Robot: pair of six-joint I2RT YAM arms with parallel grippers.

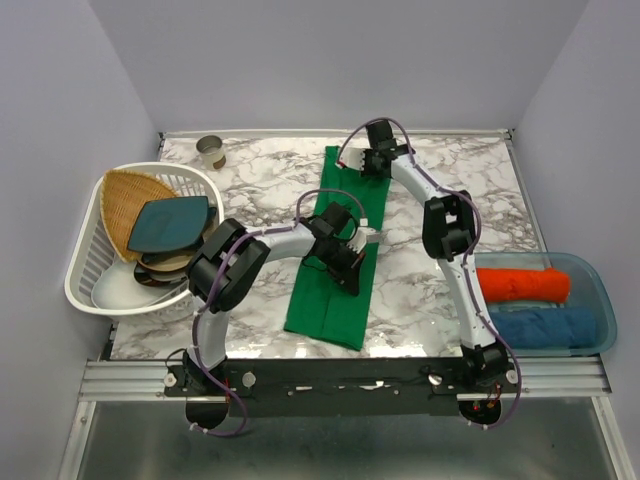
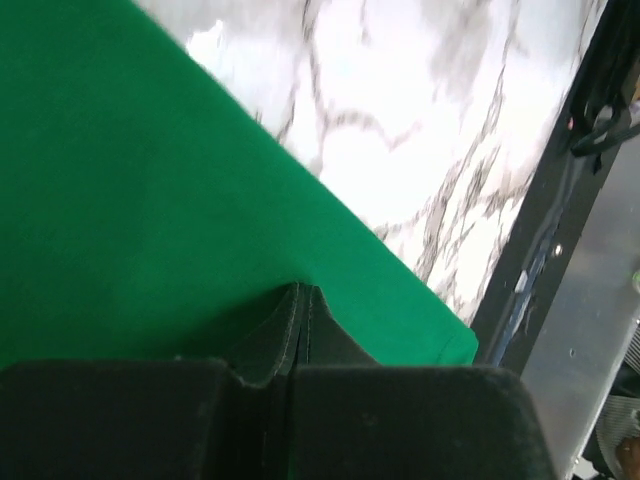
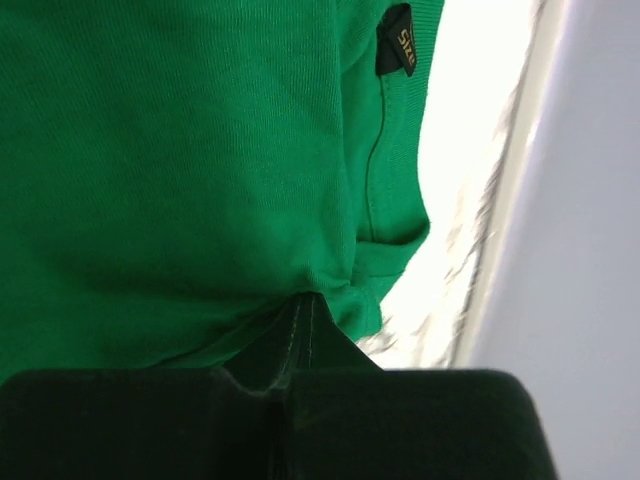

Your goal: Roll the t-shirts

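Observation:
A green t-shirt lies lengthwise down the middle of the table, folded into a long strip. My left gripper is over its front half, and in the left wrist view its shut tips press on the fabric with nothing visible between them. My right gripper is at the back end of the shirt; in the right wrist view its shut tips rest on the cloth beside a folded hem with a black size label.
A clear bin at right holds rolled orange and blue bundles. A white basket with plates and mats stands left, a metal cup behind it. Marble is clear either side of the shirt.

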